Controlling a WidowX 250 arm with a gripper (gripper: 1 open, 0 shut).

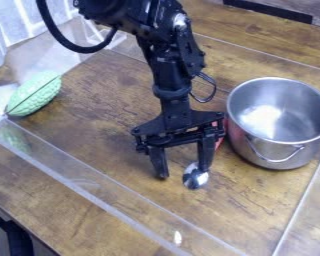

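Observation:
My black gripper is low over the wooden table, fingers pointing down and spread apart. A shiny silver object, perhaps a spoon, lies at the right fingertip, partly hidden by it; whether they touch I cannot tell. Behind the gripper's right side a small red object is mostly hidden. A steel pot stands to the right of the gripper.
A green oval object lies at the far left. Clear panels or edges cross the left and right of the table. Bare wood shows at the front and behind the arm.

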